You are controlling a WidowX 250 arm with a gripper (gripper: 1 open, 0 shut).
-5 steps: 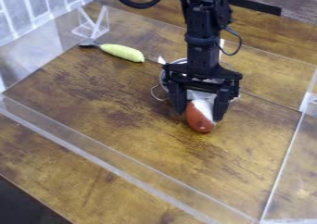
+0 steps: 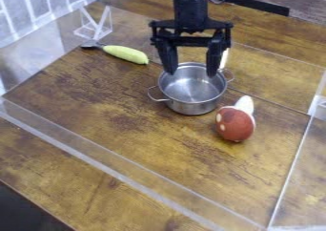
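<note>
My black gripper (image 2: 192, 57) hangs open above a steel pot (image 2: 192, 92), its fingers over the back half of the rim, with nothing seen held. A red round object (image 2: 234, 125) with a white piece behind it lies on the wooden table (image 2: 121, 158), right and in front of the pot. A pale yellow corn-like piece (image 2: 126, 54) lies at the back left.
A dark spoon-like utensil (image 2: 91, 47) and a clear stand (image 2: 93, 27) are at the back left. Another pale object is partly hidden behind the pot and gripper. Clear low walls edge the work area. The front of the table is bare.
My gripper has moved up and back, away from the red object, uncovering the pot. The red object now sits further right.
</note>
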